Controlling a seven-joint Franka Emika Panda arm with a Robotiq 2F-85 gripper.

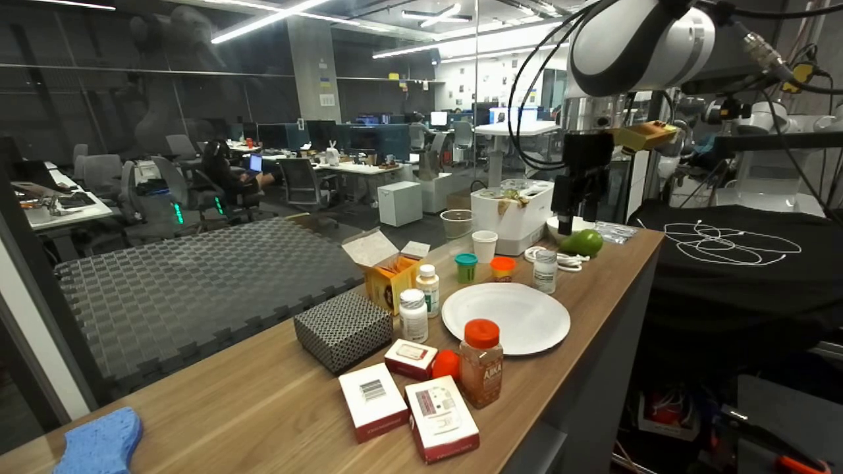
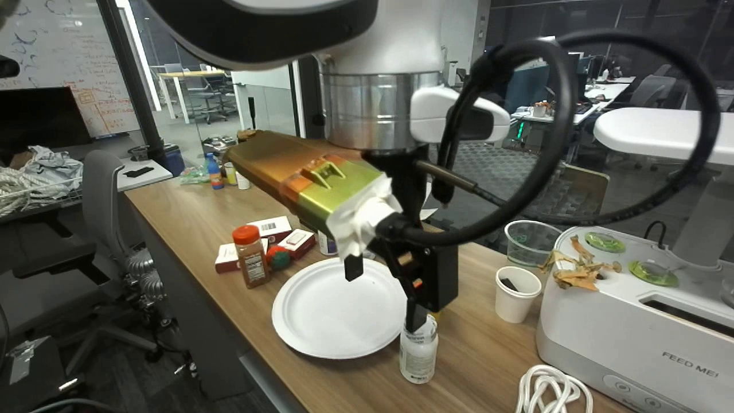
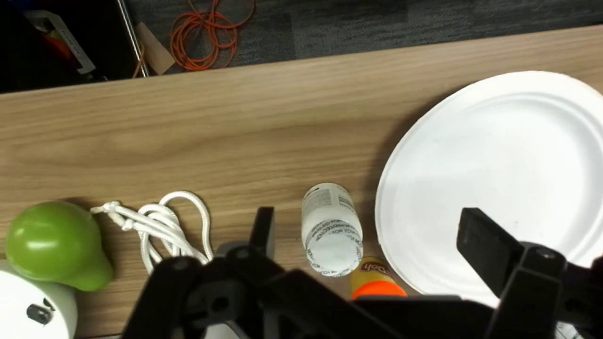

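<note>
My gripper is open, with nothing held between its fingers. It hangs above the counter, and in the wrist view the white bottle (image 3: 332,229) shows between its fingertips, closer to the left one. That bottle (image 2: 418,357) stands upright beside the white plate (image 2: 330,310). In exterior view 2 one fingertip overlaps the bottle's top; I cannot tell the gap in height. The plate (image 3: 520,169) is empty and lies partly behind the right finger. An orange-lidded Play-Doh tub (image 3: 376,279) sits next to the bottle, partly hidden by the gripper.
A green pear-shaped fruit (image 3: 56,246), a white cord (image 3: 169,229) and a bowl (image 3: 34,305) lie to the left in the wrist view. A seasoning jar (image 1: 481,367), boxes (image 1: 373,399) and more bottles (image 1: 413,316) crowd beyond the plate. Bare wood (image 3: 226,130) runs along the counter edge.
</note>
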